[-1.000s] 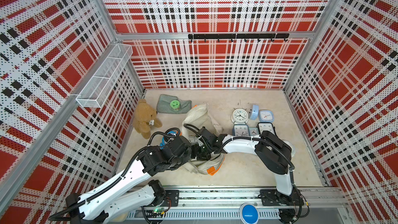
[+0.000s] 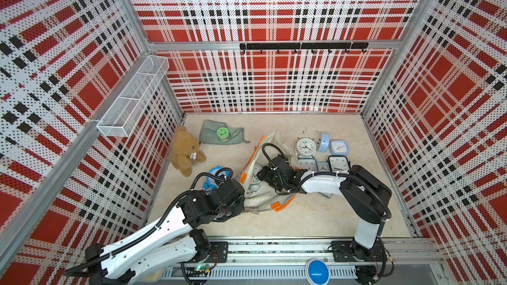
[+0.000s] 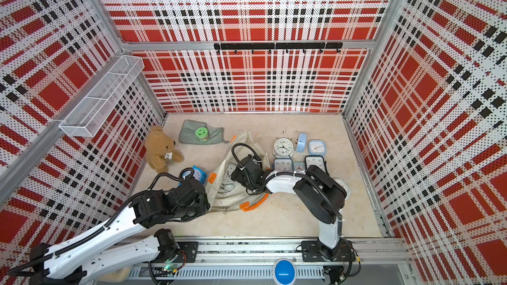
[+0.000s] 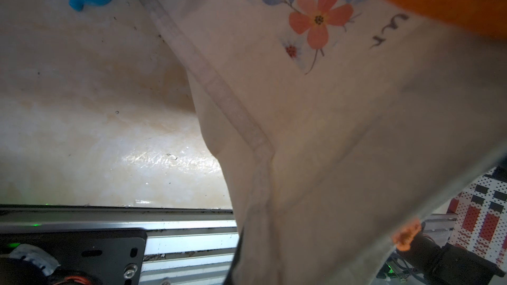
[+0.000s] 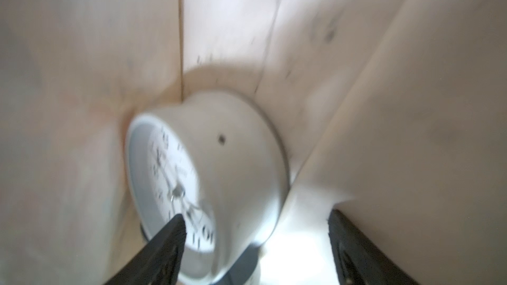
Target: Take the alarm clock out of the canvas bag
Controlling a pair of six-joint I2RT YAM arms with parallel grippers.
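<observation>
The canvas bag [image 2: 274, 200] lies mouth-open mid-table, with orange trim along its edges. Inside it is a round white alarm clock [image 5: 237, 158], its dial tilted to the left; from above, the clock [image 3: 230, 171] shows partly past my right gripper. Open in the bag's mouth, the right gripper has its left fingertip over the clock's near front edge, the right one apart by the canvas. My left gripper [image 2: 242, 201] is shut at the bag's near-left edge, where printed cloth [image 4: 327, 126] runs taut toward it; its fingertips are hidden.
Several other clocks [image 2: 305, 146] stand right of the bag. A blue item [image 2: 211, 182] sits beside the left arm. A teddy bear [image 2: 184, 152] and a grey-green cloth [image 2: 210, 133] with a green disc lie farther left. The front strip of table is clear.
My right gripper has moved right and away from the left gripper. The bag has spread to the right, and its opening now shows the clock. The left arm has barely shifted.
</observation>
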